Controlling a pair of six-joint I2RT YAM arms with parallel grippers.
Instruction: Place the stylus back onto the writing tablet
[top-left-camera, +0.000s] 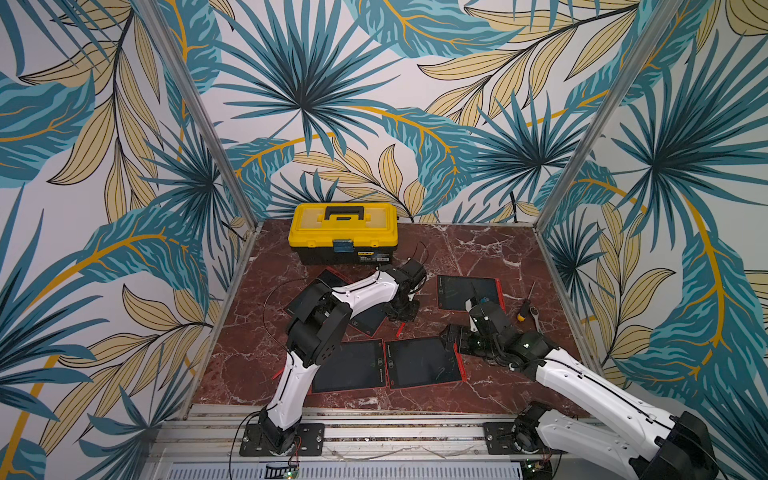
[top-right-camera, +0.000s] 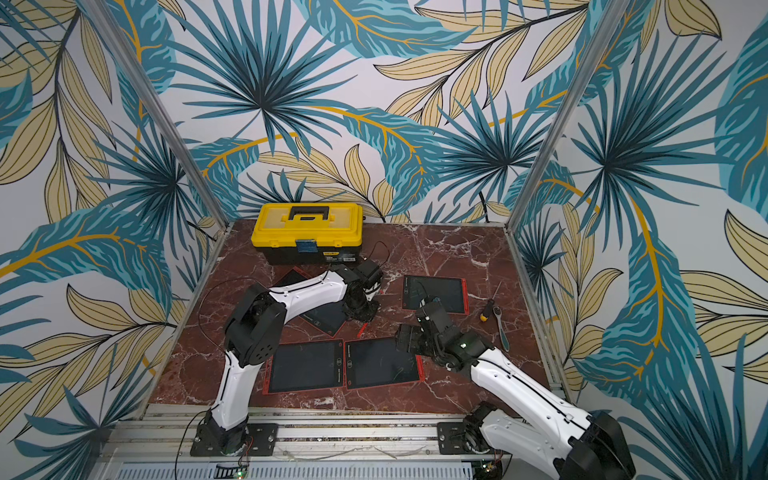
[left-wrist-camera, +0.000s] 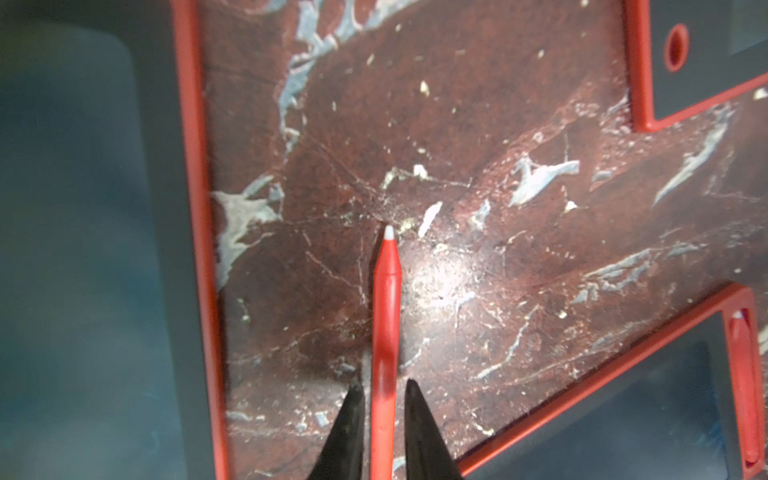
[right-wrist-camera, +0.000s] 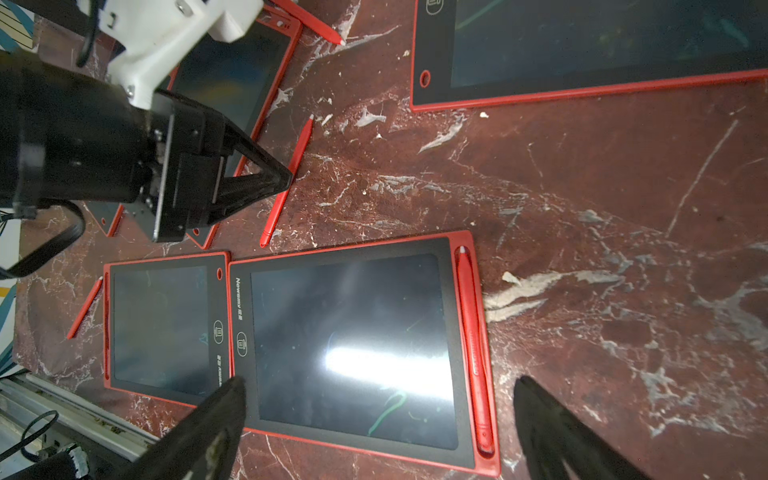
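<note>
A red stylus with a white tip lies on the marble tabletop, away from any tablet slot. My left gripper is down at it, shut on its barrel, one finger on each side. From the right wrist view, the left fingertips meet this stylus around its middle. Two dark tablets with red frames, the front left tablet and the front right tablet, lie side by side. The front right one carries a slotted stylus. Open and empty, my right gripper hangs above that tablet's right side.
A back right tablet and overlapping tablets under the left arm lie farther back. Loose styluses show at the left and top. A yellow toolbox stands behind; a screwdriver lies right.
</note>
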